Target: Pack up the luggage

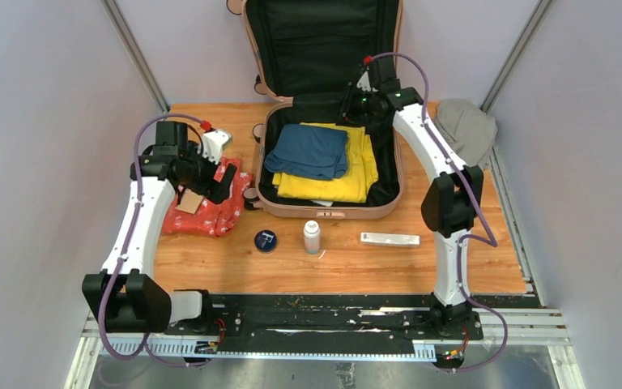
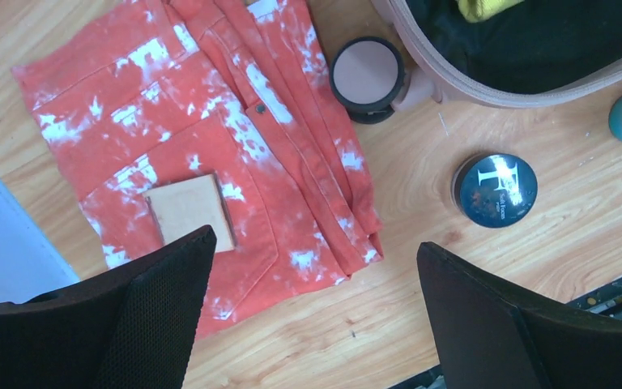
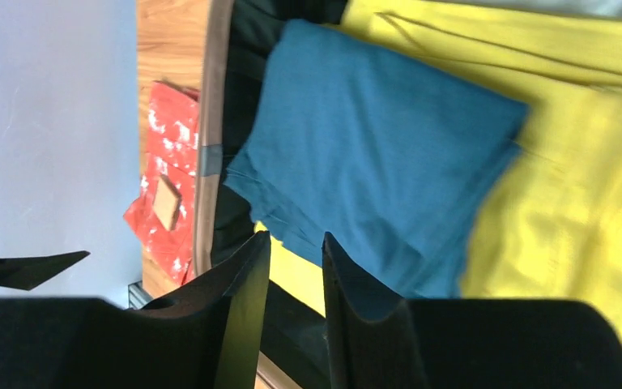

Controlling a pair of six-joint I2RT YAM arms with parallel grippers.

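In the open suitcase (image 1: 401,182), a folded blue garment (image 1: 312,151) lies on top of a folded yellow one (image 1: 360,166). My right gripper is above the suitcase's back right part, clear of the blue garment. Its fingers stand a narrow gap apart, and only cloth and lining farther off show through that gap. Over the folded red-and-white garment (image 2: 210,162) my left gripper hangs wide open and empty. A small beige square (image 2: 190,212) rests on the red garment.
In front of the suitcase are a round dark tin (image 1: 266,241), a white bottle (image 1: 312,236) and a long white box (image 1: 389,240). A grey cloth (image 1: 465,132) lies in the back right corner. The suitcase lid (image 1: 321,49) stands raised.
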